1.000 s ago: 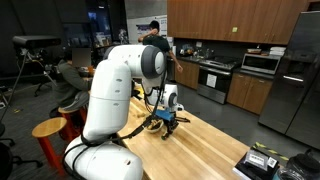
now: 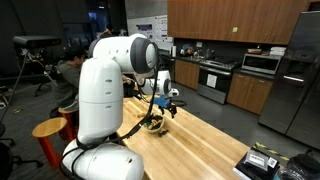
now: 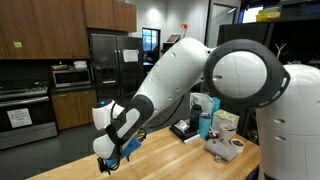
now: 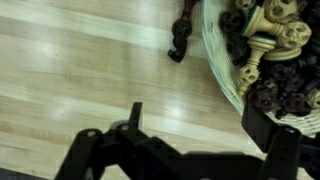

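Observation:
My gripper stands open over bare wood, nothing between its fingers. Ahead of it in the wrist view, a dark brown chess piece (image 4: pixel 182 32) lies on the table, just left of a white woven basket (image 4: pixel 216 58). Light and dark wooden chess pieces fill that basket, among them a light piece (image 4: pixel 257 52). The right finger (image 4: pixel 257 124) overlaps the basket's near edge in this view. From the first exterior side, the gripper (image 2: pixel 165 108) hangs above the table close to the basket (image 2: pixel 153 124). The second exterior view shows the gripper (image 3: pixel 110 162) but no basket.
A wide stretch of wooden table (image 2: pixel 195 145) is clear to the right of the basket. A black device (image 2: pixel 257 163) rests near the table's right side. Stools (image 2: pixel 48 128) stand off to the left. A blue cup (image 3: pixel 205 126) and other items occupy the far table end.
Over the last second the gripper has risen higher above the table. About a second ago, the gripper was slightly lower.

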